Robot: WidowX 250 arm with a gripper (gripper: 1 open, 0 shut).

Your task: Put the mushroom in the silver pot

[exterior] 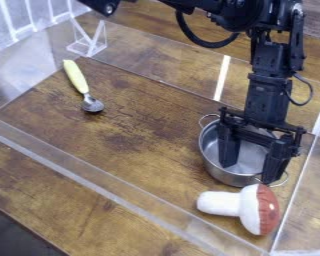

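The toy mushroom (pixel 222 203), with a white stem and a reddish-brown cap, lies on its side outside the silver pot (pixel 214 158), at its near side. The cap points right, close to the pot's rim. Over the pot's opening stands my gripper (pixel 251 170), its fingers spread apart and reaching down into it. Nothing shows between them. The black gripper body hides the pot's far right part.
A spoon with a pale yellow handle (pixel 76 76) lies at the back left. Clear low walls (pixel 116 192) edge the wooden surface (pixel 123 130), whose middle is bare.
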